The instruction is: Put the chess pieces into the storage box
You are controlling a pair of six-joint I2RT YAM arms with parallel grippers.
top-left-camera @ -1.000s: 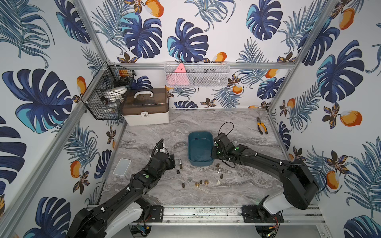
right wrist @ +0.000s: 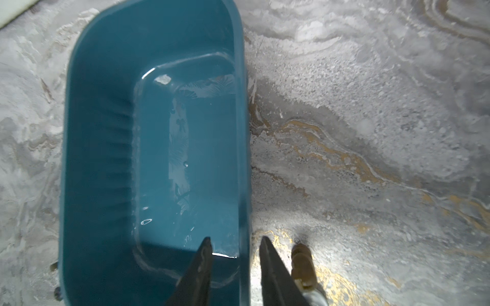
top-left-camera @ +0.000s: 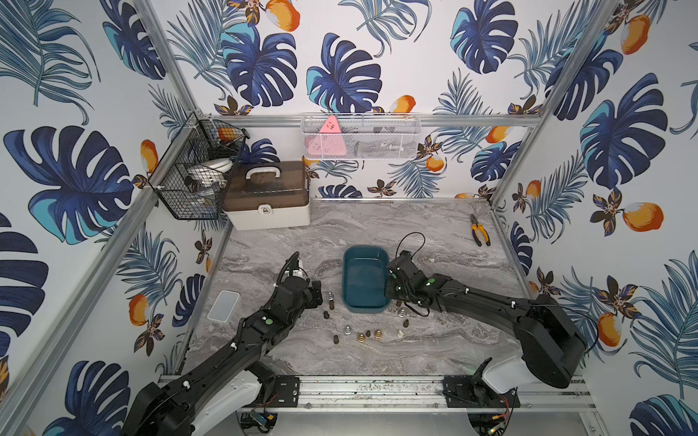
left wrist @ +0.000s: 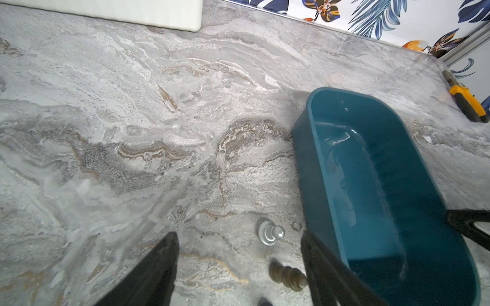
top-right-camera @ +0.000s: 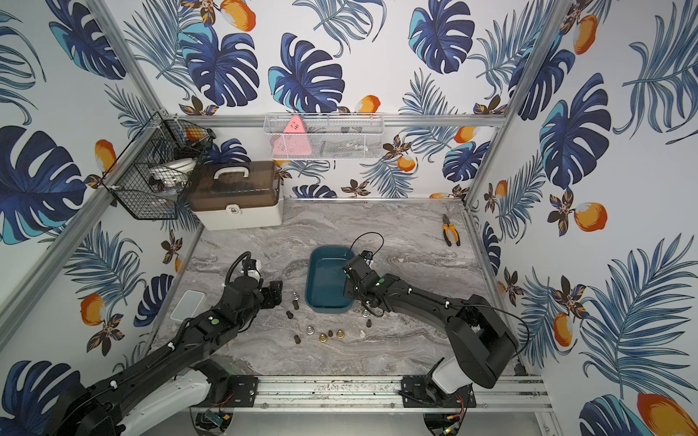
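Observation:
The teal storage box [top-left-camera: 366, 279] stands mid-table, with no pieces visible inside. Its right wall passes between the parted fingers of my right gripper; gaps show beside the rim. Left of the box, my left gripper is open and empty above the table. A silver piece [left wrist: 270, 233] and a brown piece [left wrist: 287, 275] lie near the box's left wall. Several more lie in front, among them a gold piece [top-left-camera: 360, 337], a silver one [top-left-camera: 347, 330] and a dark one [top-left-camera: 336, 339]. A brown piece [right wrist: 303, 265] is right of the right gripper.
A brown-lidded white case [top-left-camera: 267, 196] stands at the back left. Pliers [top-left-camera: 480, 230] lie at the back right, and a white flat tablet-like object [top-left-camera: 223, 306] at the left edge. Behind the box the table is clear.
The box has shifted toward the front edge and slightly left, and my right gripper has moved the same way with it. The left arm has barely moved. The loose pieces look unmoved.

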